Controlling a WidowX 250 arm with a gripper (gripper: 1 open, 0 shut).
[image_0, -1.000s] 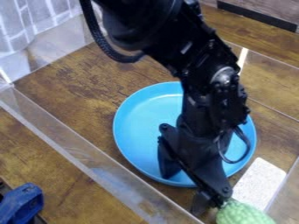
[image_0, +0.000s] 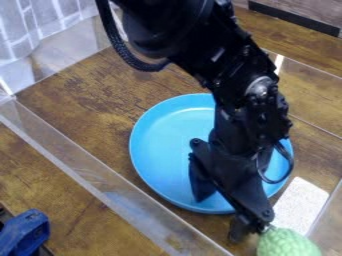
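The black arm reaches down from the top over a blue plate (image_0: 160, 150), and its gripper (image_0: 225, 205) is low over the plate's front right part. The fingers are dark and partly hidden, so I cannot tell how far apart they are or whether anything is between them. A green textured object (image_0: 286, 244) lies at the bottom right, just beyond the gripper's lower end, beside a white speckled rectangular item (image_0: 305, 200).
Clear plastic walls (image_0: 80, 175) border the wooden surface on the front and sides. A blue object (image_0: 19, 234) lies outside at the bottom left. Bare wood shows left of and behind the plate.
The gripper has shifted very slightly, and the green object sits a little further right in view. Otherwise little differs.
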